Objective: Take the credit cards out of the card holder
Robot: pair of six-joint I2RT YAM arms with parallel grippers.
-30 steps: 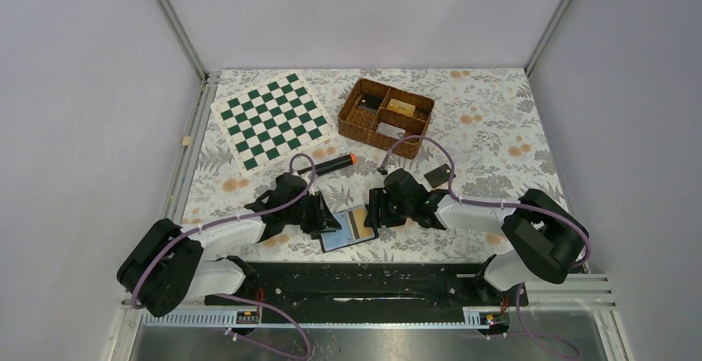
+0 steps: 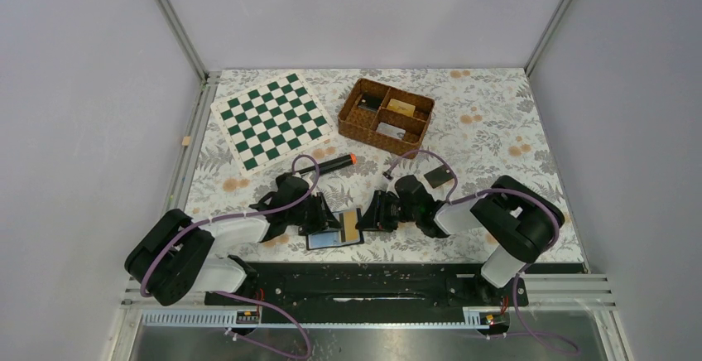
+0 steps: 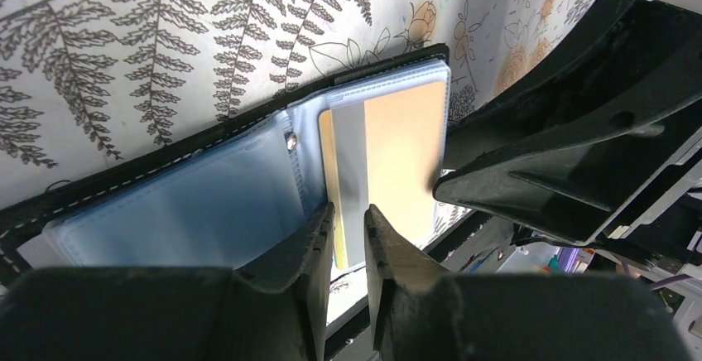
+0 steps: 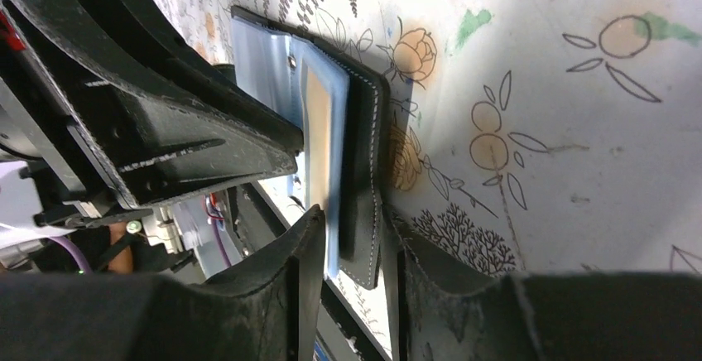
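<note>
The card holder lies spread on the table with blue, see-through sleeves (image 3: pixel 190 204) on a black cover (image 4: pixel 362 162). A gold card with a grey stripe (image 3: pixel 401 154) sits in its right sleeve. My left gripper is over the holder, fingers slightly apart, fingertips at the gold card's left edge. Part open at the holder's right edge, my right gripper has the cover's edge and sleeve between its fingers; whether both fingers press on it I cannot tell. The sleeve bulges up from the cover there.
A dark flat card-like piece (image 2: pixel 439 176) lies on the table to the right. Behind the grippers are a black tube with an orange end (image 2: pixel 335 164), a divided wicker basket (image 2: pixel 341 119) and a green-and-white checkerboard (image 2: pixel 276 121). The table's right side is mostly clear.
The holder has slid left and turned a little straighter to the table's front edge. My right arm has shifted left with it. The left gripper has hardly moved.
</note>
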